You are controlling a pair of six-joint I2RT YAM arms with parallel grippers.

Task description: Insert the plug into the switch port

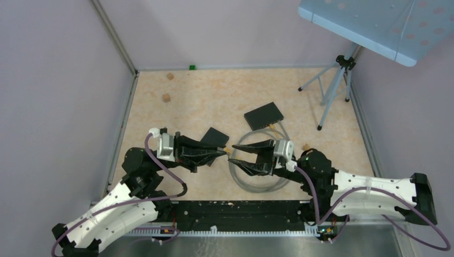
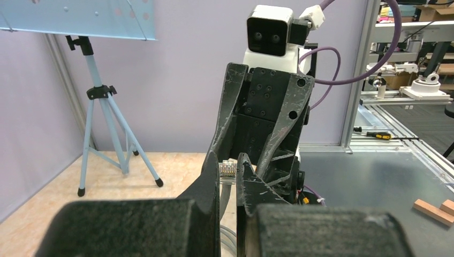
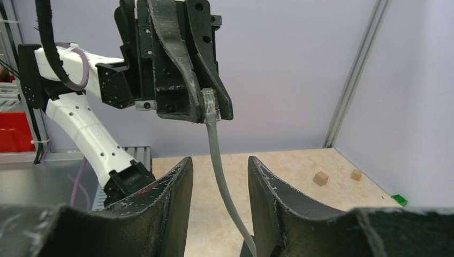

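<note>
The clear plug [image 2: 227,170] on a grey cable [image 3: 219,171] is held between the fingertips of my left gripper [image 1: 222,151], which is shut on it. In the right wrist view the plug [image 3: 210,101] points up, with the cable hanging below. My right gripper [image 1: 235,155] stands open just right of it, facing the left gripper, with nothing between its fingers. A black box [image 1: 263,115], likely the switch, lies behind the grippers with cables at its front edge; a second black box [image 1: 213,138] lies partly behind my left gripper.
A coiled grey cable [image 1: 251,187] lies under the grippers. A light-blue tripod stand [image 1: 334,88] is at the back right, small wooden blocks [image 1: 166,98] at the back left. The back middle of the table is clear.
</note>
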